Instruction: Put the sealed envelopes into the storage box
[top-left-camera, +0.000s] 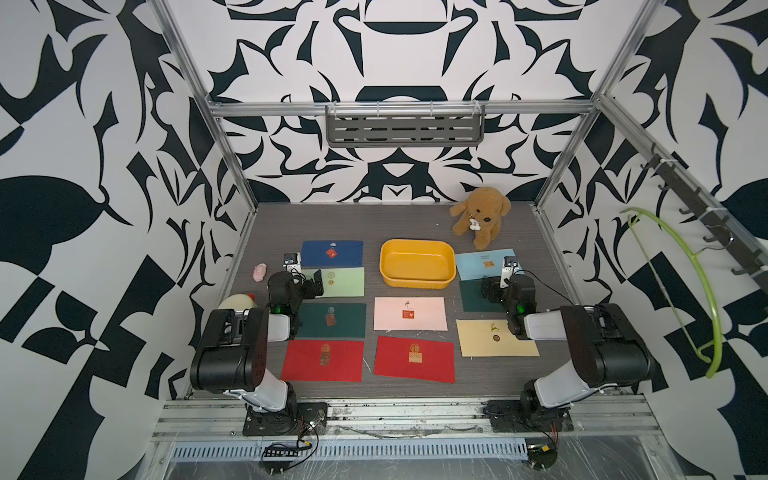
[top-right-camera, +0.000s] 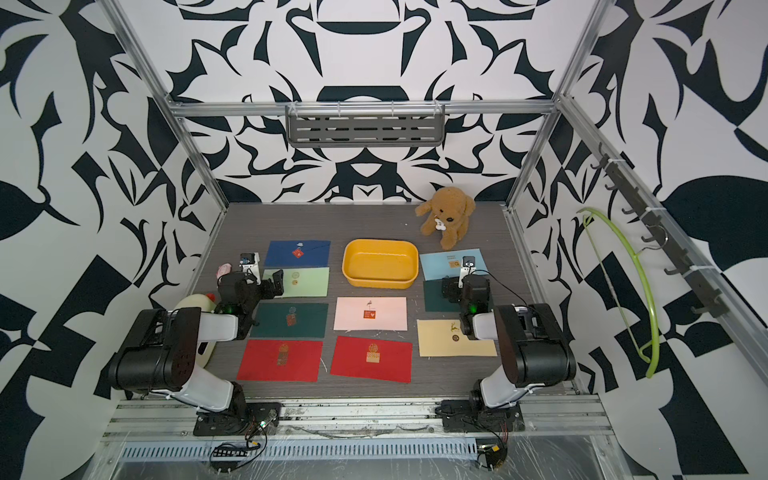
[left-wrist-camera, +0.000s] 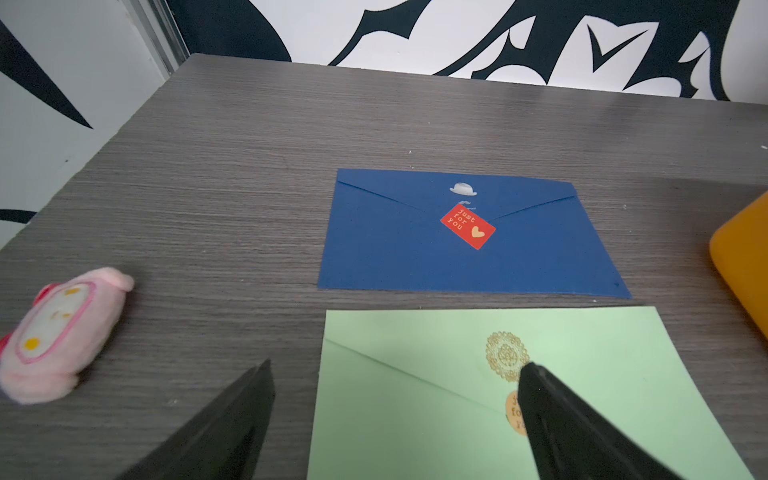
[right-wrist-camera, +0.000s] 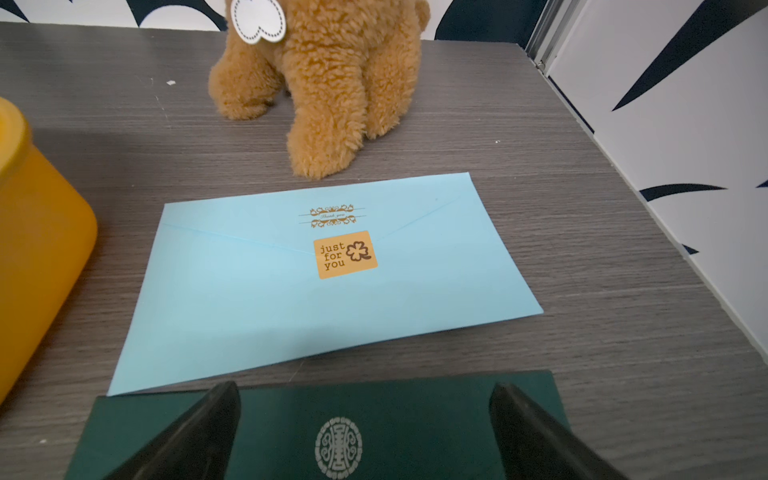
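Note:
An empty yellow storage box (top-left-camera: 417, 280) stands at the middle of the table. Sealed envelopes lie flat around it. On the left are blue (left-wrist-camera: 384, 248), light green (left-wrist-camera: 400, 440), dark green (top-left-camera: 350, 321) and red (top-left-camera: 300, 361) ones. Pink (top-left-camera: 388, 314) and another red (top-left-camera: 392, 364) lie in front of the box. To its right are light blue (right-wrist-camera: 240, 312), dark green (right-wrist-camera: 264, 432) and cream (top-left-camera: 472, 340) ones. My left gripper hangs open above the light green envelope, empty. Over the right dark green envelope, my right gripper is open, nothing between its fingers.
A brown plush dog (top-left-camera: 484, 209) sits behind the light blue envelope. A small pink plush toy (left-wrist-camera: 68, 332) lies at the left edge. Bare table shows at the back left, and narrow gaps separate most envelopes.

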